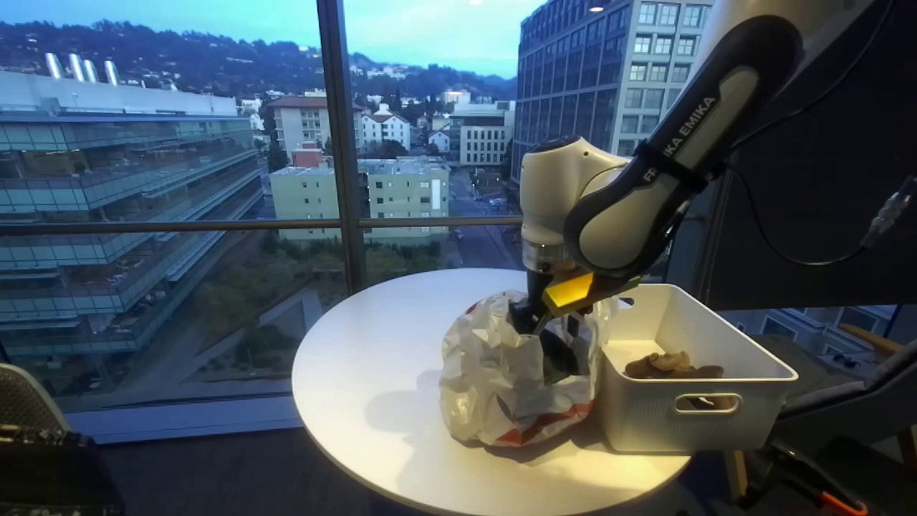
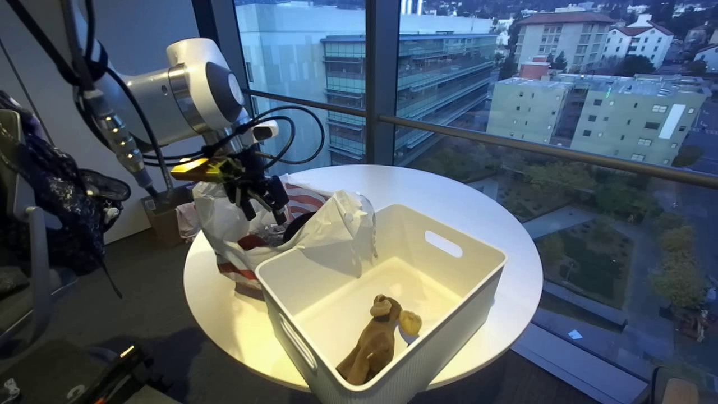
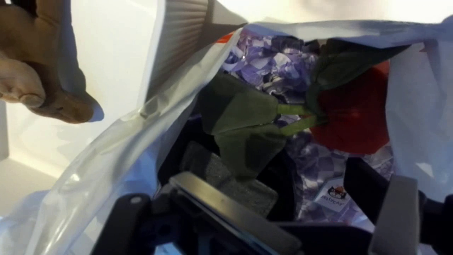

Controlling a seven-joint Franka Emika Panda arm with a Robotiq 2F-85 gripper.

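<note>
A white plastic bag with red stripes stands on the round table, its mouth spread. My gripper hangs at that mouth, pointing down, its fingers open. In the wrist view, a red soft item with green leaf-like parts lies inside the bag, beyond my open gripper. Purple checkered crinkled material lies around and under it, with a small white tag. Something black with a grey panel sits partly behind one finger. No item shows held between the fingers.
A white bin stands against the bag, with a brown plush toy on its floor. Part of the bag drapes over the bin's rim. Free tabletop lies left of the bag in exterior view 1.
</note>
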